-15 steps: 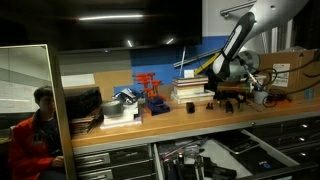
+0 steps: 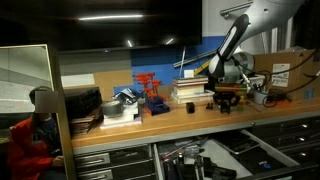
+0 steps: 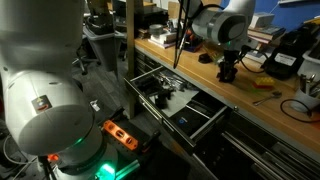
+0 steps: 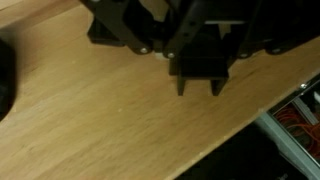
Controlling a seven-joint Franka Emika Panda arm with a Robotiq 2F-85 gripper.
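Note:
In the wrist view my gripper points down at the wooden worktop (image 4: 110, 110), its two thin fingertips a short way apart. A dark, blocky object (image 4: 200, 66) shows between the fingers; its kind is hard to make out. In the first exterior view the gripper (image 2: 226, 101) is low over the right part of the bench. The second exterior view shows the gripper (image 3: 226, 74) as a dark shape close to the worktop, with the held thing not distinguishable there.
Below the bench front an open drawer (image 3: 180, 100) holds several tools. A small black object (image 2: 190, 107) stands left of the gripper. Stacked books (image 2: 187, 90), a metal pot (image 2: 128, 97) and cables line the back. Bare worktop lies left of the gripper.
The person at the far left has moved slightly to the left, and the face no longer shows. The arm and gripper stay over the same part of the bench, with only a slight shift.

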